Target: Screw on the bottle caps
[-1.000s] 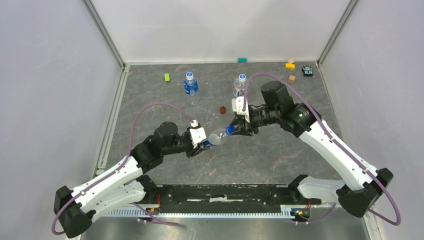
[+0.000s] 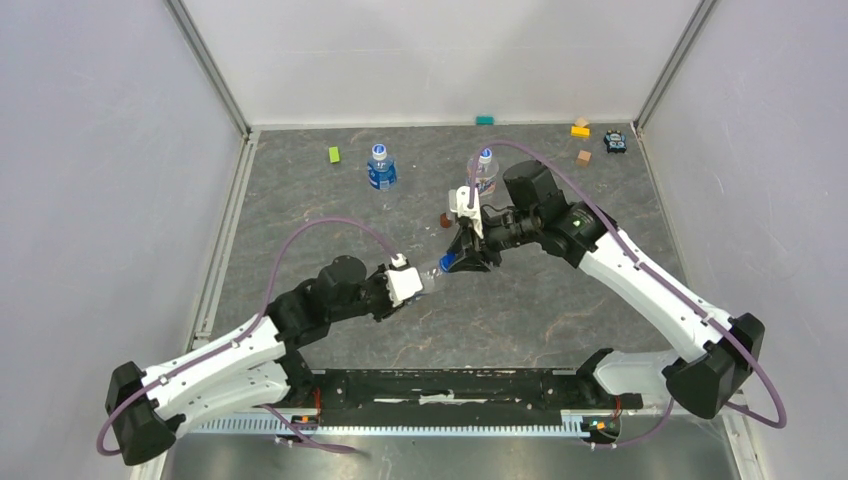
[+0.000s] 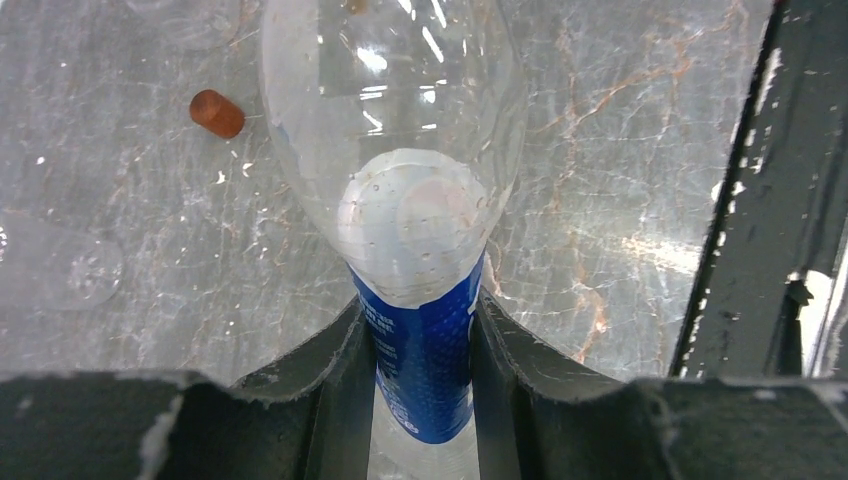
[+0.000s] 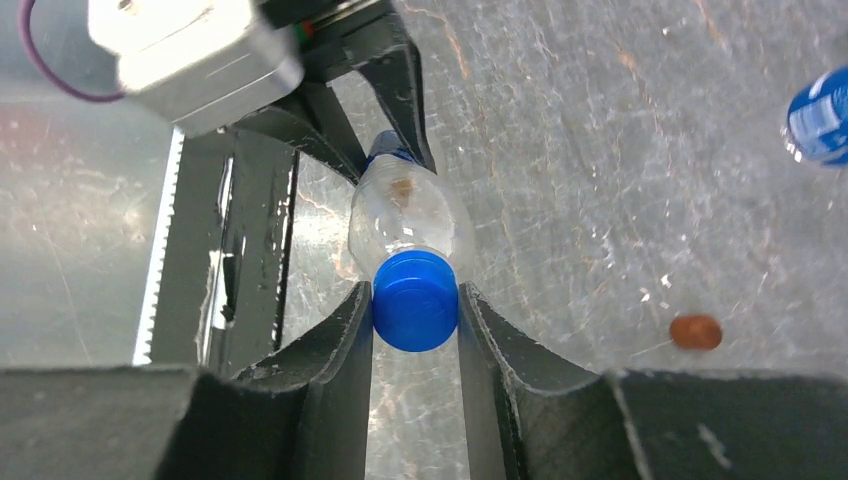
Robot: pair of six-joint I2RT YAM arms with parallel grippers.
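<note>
A clear bottle with a blue label (image 3: 420, 370) is clamped in my left gripper, held tilted above the middle of the floor, its upper end toward the right arm. My right gripper is shut on the blue cap (image 4: 415, 300) at that bottle's top; whether it is threaded on cannot be told. Two more bottles stand at the back: one with a blue label (image 2: 381, 175) and a white-labelled one (image 2: 487, 180), partly behind the right arm in the top view, both with tops showing white and blue.
A brown cylinder (image 3: 216, 113) is on the marble floor between the standing bottles and the arms. A green block (image 2: 334, 155), teal block (image 2: 485, 120), yellow block (image 2: 580, 131), wooden blocks and a toy car (image 2: 615, 141) are near the back. Walls bound the sides.
Both grippers have shifted slightly with the held bottle and cap, the right one toward the left of the top view, its wrist turning; the left wrist has turned a little too.
</note>
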